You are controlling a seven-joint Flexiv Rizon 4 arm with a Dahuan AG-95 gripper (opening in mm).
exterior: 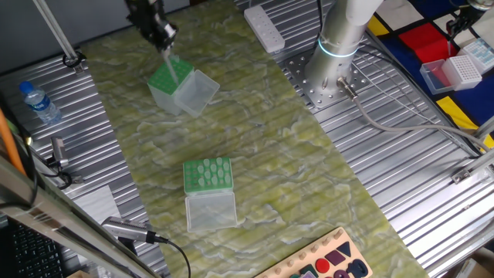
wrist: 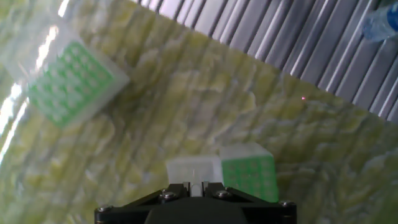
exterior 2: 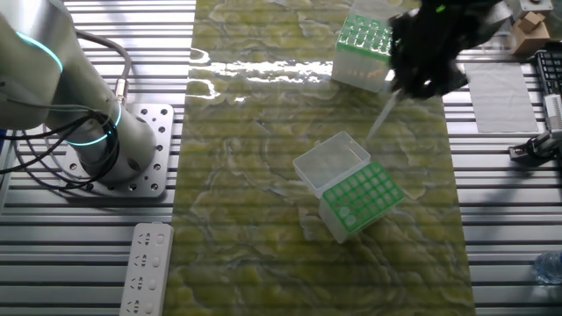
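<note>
My gripper is shut on a slender translucent pipette tip (exterior 2: 383,116), which hangs down from the fingers. In exterior view 1 the gripper (exterior: 164,45) is over the far green-topped box (exterior: 160,80), the tip overlapping its top. Exterior view 2 shows the tip above the mat, apart from this box's green top (exterior 2: 362,197). The box's clear lid (exterior: 198,91) is open; one pale round spot shows in a hole near a corner. A second green-topped box (exterior: 189,177) holds several upright tips (exterior: 214,171), its lid (exterior: 211,212) open flat on the mat.
Wooden shape board (exterior: 320,261) at the mat's near edge. A water bottle (exterior: 40,104) and a power strip (exterior: 264,29) lie outside the mat on the slatted table. The mat (exterior: 255,147) between the two boxes is clear.
</note>
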